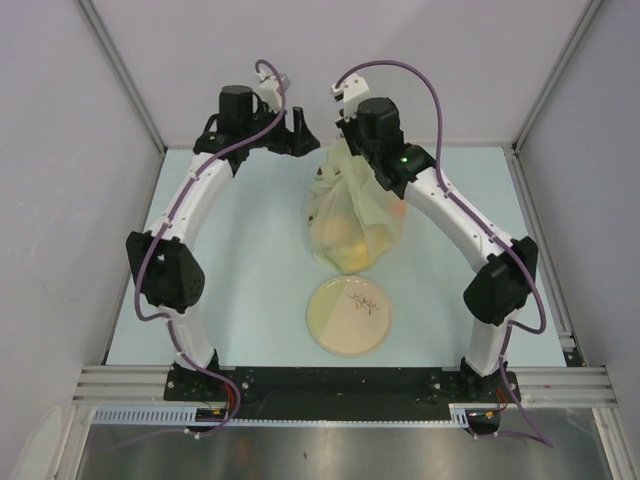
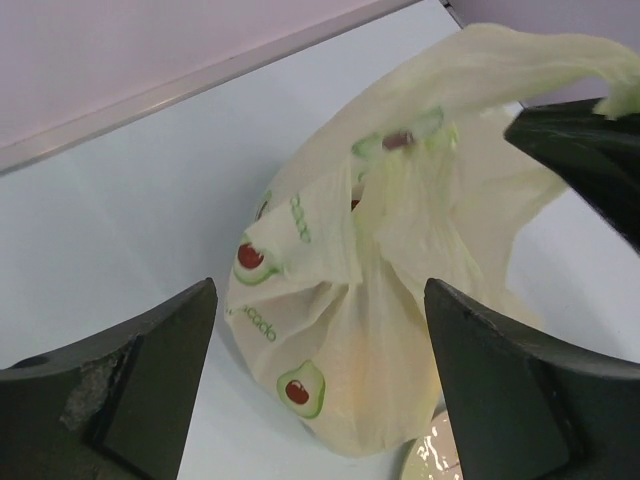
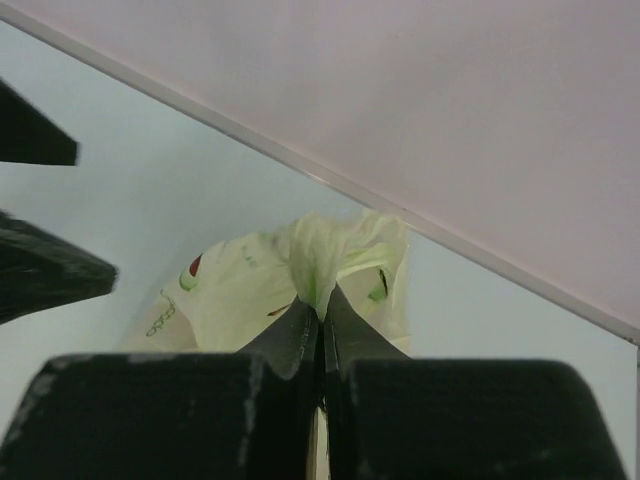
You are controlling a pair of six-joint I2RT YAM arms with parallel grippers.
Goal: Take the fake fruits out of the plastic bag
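A pale translucent plastic bag [image 1: 345, 225] with avocado prints stands at the middle back of the table, fruit colours showing faintly through it. My right gripper is shut on the bag's upper handle part, which bunches between its fingertips. In the top view it sits at the bag's top. My left gripper [image 1: 308, 137] hangs open just left of the bag's top, nothing between its fingers. In the left wrist view the bag [image 2: 345, 380] appears between and beyond the spread fingers. The fruits inside cannot be told apart now.
A round plate [image 1: 348, 316] lies in front of the bag. The table [image 1: 250, 260] is bare to the left and right. A pale wall [image 1: 330, 40] rises close behind the bag.
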